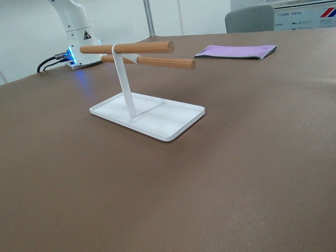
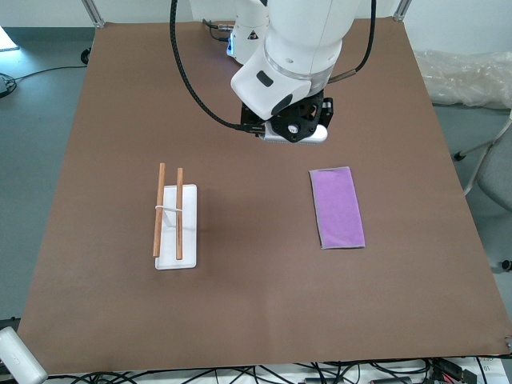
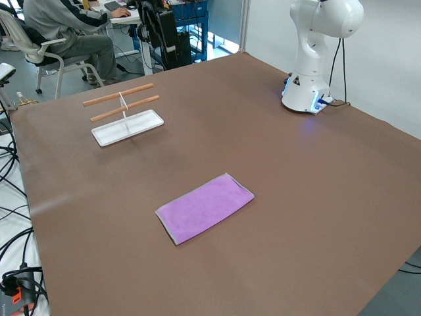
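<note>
In the left view a purple cloth (image 2: 338, 208) lies flat at the right; it also shows in the top view (image 1: 235, 51) and right view (image 3: 204, 208). A white rack with two wooden bars (image 2: 179, 228) stands on its tray (image 1: 157, 121) to the cloth's left. The gripper (image 2: 292, 128), a black mount with a white lower part, hangs above the table behind and between them, at the top of the left view; its fingers are hidden, so its state is unclear.
The brown table (image 2: 264, 304) is otherwise bare, with wide clear areas around the rack and cloth. The robot base (image 3: 302, 92) stands at the back edge, with cables. More cables run along the front edge.
</note>
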